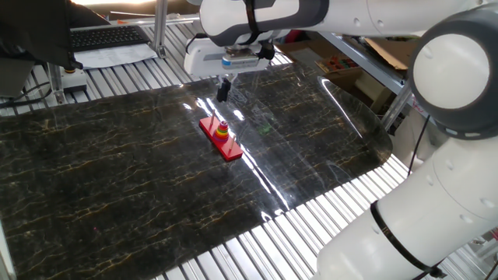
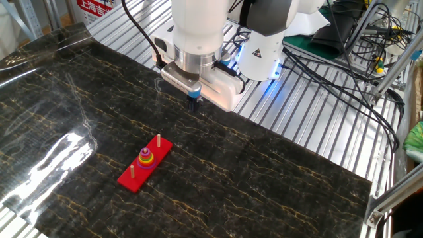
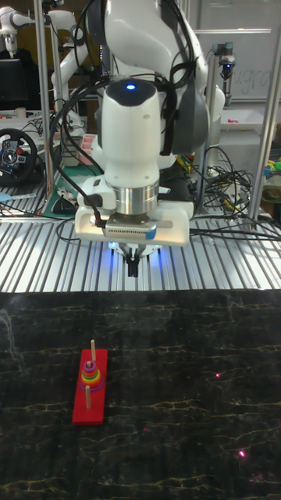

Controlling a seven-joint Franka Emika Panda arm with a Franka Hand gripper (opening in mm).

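Note:
A red board (image 2: 130, 180) with upright pegs lies flat on the dark marbled table. On its middle peg sits a stack of coloured rings (image 2: 146, 158), with purple, yellow and red showing and the smaller ones on top. Both outer pegs, the bare one (image 2: 158, 140) and the other bare one (image 2: 132, 172), carry no rings. My gripper (image 3: 133, 265) hangs apart from the board, nearer the robot's base and above the table's edge on that side. Its black fingertips stand together, shut, and nothing shows between them.
Around the board the dark tabletop (image 2: 244, 178) is bare and partly glossy with reflections. Ribbed metal (image 2: 297, 125) surrounds it. Cables (image 2: 370, 99) lie beside the robot's base. A keyboard (image 1: 105, 37) sits beyond the table.

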